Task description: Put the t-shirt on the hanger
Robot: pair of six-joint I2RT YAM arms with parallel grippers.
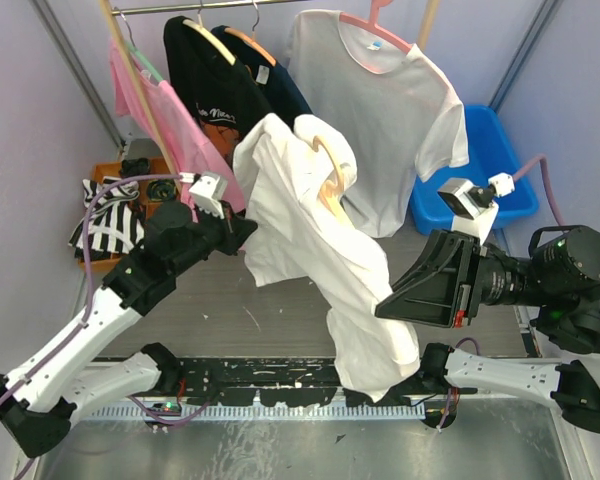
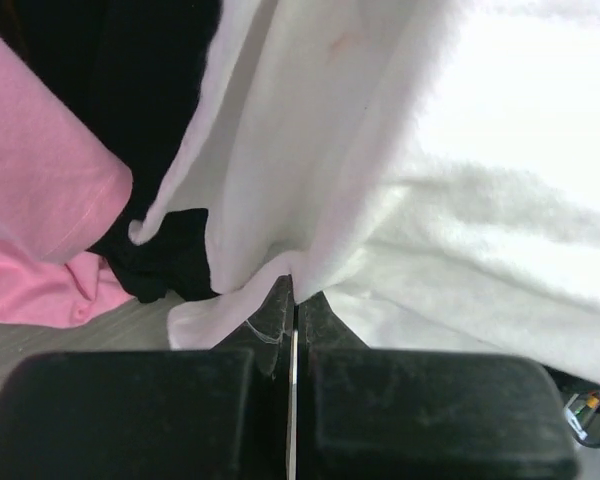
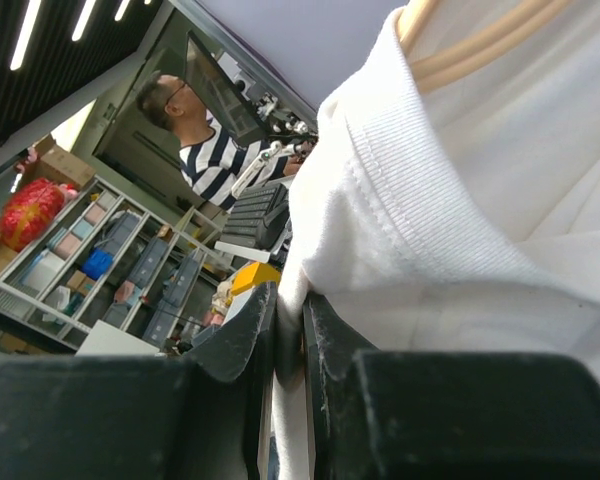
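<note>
A white T-shirt (image 1: pixel 355 265) hangs in folds between my two arms in the top view. A pale wooden hanger (image 1: pixel 329 170) shows at its collar opening; in the right wrist view the hanger (image 3: pixel 485 45) lies inside the ribbed collar, and its far parts are hidden by cloth. My left gripper is shut on a thin fold of the shirt (image 2: pixel 350 215). Between the fingers of my right gripper runs a bunched strip of the shirt's edge (image 3: pixel 375 190); the fingers stand slightly apart around it.
Behind hang a pink shirt (image 1: pixel 165 120), dark shirts (image 1: pixel 205 85) and a light grey shirt (image 1: pixel 365 110) on a rail (image 1: pixel 215 5). A blue bin (image 1: pixel 490 150) stands at right, an orange crate (image 1: pixel 105 175) at left. Grey floor (image 1: pixel 220 320) lies clear below.
</note>
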